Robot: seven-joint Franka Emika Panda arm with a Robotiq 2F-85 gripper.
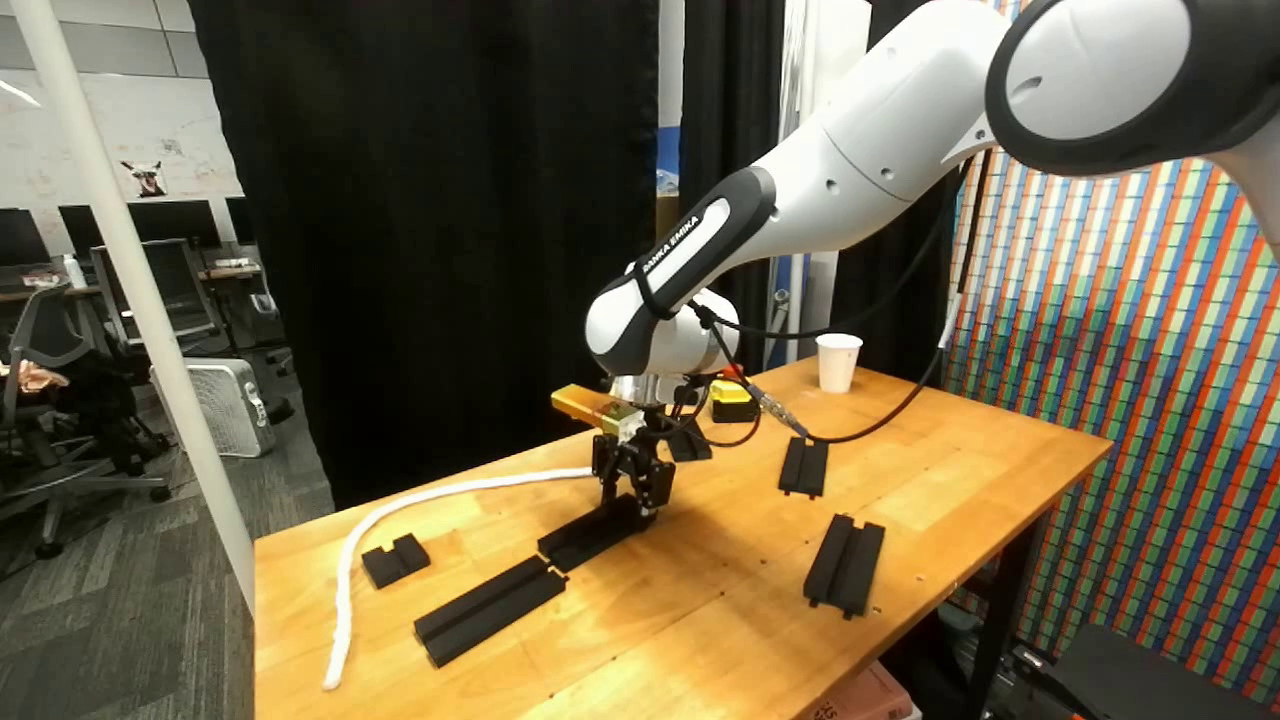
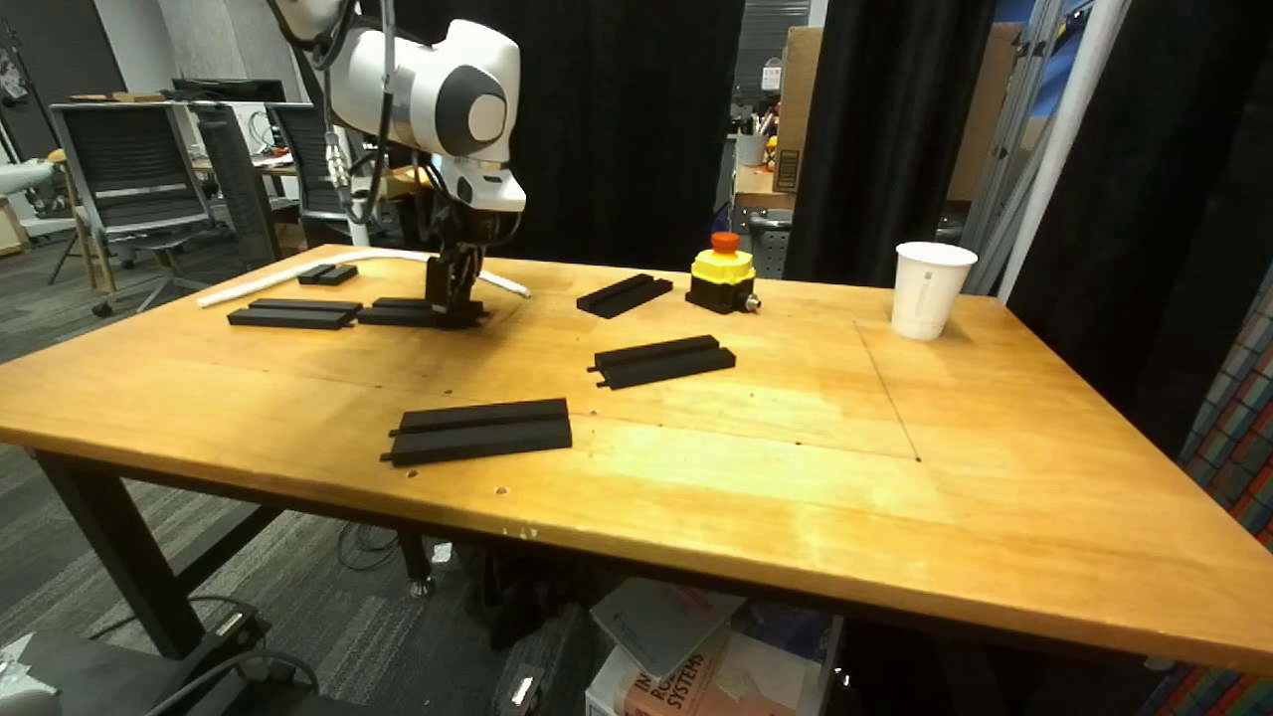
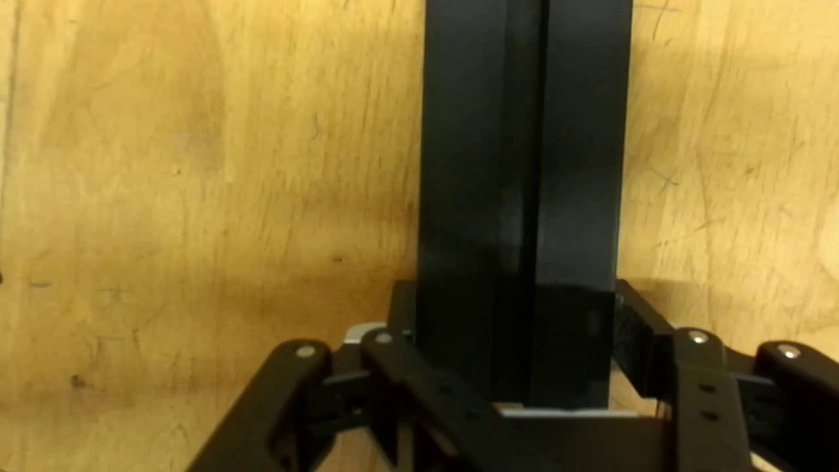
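My gripper (image 1: 632, 492) is shut on the far end of a black grooved track piece (image 1: 585, 534), which lies flat on the wooden table. In the wrist view the fingers (image 3: 641, 346) press against both long sides of this held piece (image 3: 480, 196). Its near end meets a second black track piece (image 1: 489, 610), lined up with it; whether the joint between them is fully closed I cannot tell. From the side, my gripper (image 2: 454, 298) partly covers the held piece (image 2: 400, 312), with the second piece (image 2: 292, 314) to its left.
A white cable (image 1: 420, 494) curves behind the pieces, near a short black block (image 1: 395, 560). Loose track pieces (image 2: 483, 432) lie elsewhere on the table. A yellow-and-black box with a red button (image 2: 723, 274) and a paper cup (image 2: 931, 290) stand farther off. The front middle is clear.
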